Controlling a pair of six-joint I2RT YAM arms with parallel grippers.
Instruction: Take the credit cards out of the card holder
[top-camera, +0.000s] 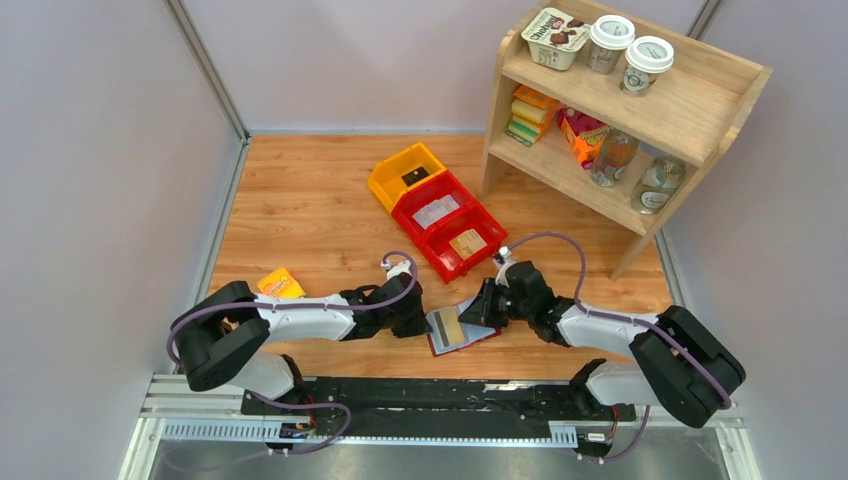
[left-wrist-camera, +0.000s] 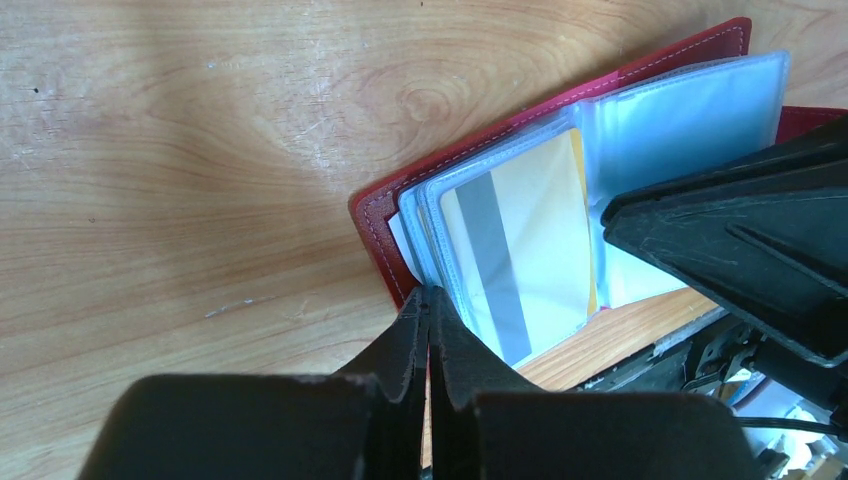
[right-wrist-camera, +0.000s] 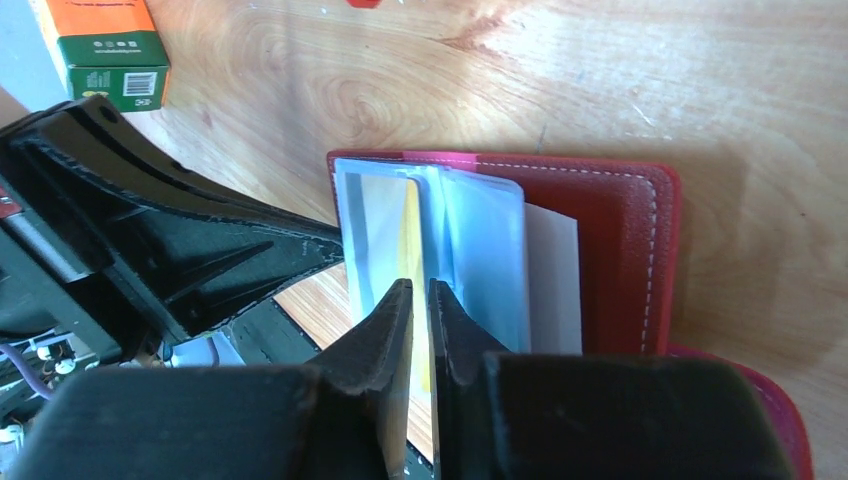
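The dark red card holder (top-camera: 464, 347) lies opened out on the table between my two arms, its clear bluish sleeves (left-wrist-camera: 690, 125) showing. In one sleeve sits a pale card (left-wrist-camera: 535, 215) with a grey stripe and a yellow edge. My left gripper is shut, its tips at the outer edge of the sleeves; whether that edge is pinched between them is not clear. Over the sleeve's inner side, my right gripper stands slightly open, and the card's yellow edge (right-wrist-camera: 411, 235) shows between and beyond its fingertips.
Behind the holder stands a red and yellow tray (top-camera: 430, 232) with cards in its compartments. A yellow packet (top-camera: 281, 283) lies by the left arm. The wooden shelf (top-camera: 600, 195) at back right holds cups, bottles and boxes. Table space at back left is clear.
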